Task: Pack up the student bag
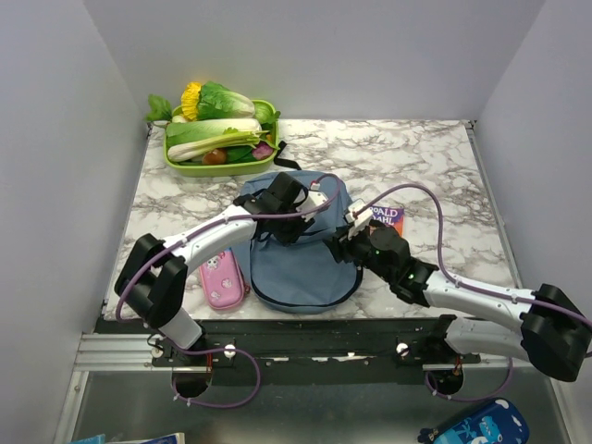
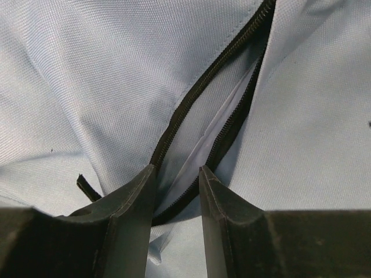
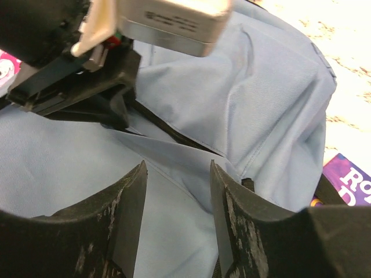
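The grey-blue bag (image 1: pixel 296 277) lies flat on the marble counter. My left gripper (image 1: pixel 291 231) is low on the bag's opening, fingers apart at a black zipper (image 2: pixel 235 121) in the left wrist view. My right gripper hovers over the bag's right part, fingers apart, with bag fabric beneath. A pink pencil case (image 1: pixel 222 280) lies left of the bag, and a purple Roald Dahl book (image 3: pixel 348 179) lies to its right, partly hidden by the right arm.
A green basket of vegetables (image 1: pixel 222 166) stands at the back left. The back right of the counter (image 1: pixel 407 148) is clear. A blue case (image 1: pixel 476 425) sits below the counter's front edge.
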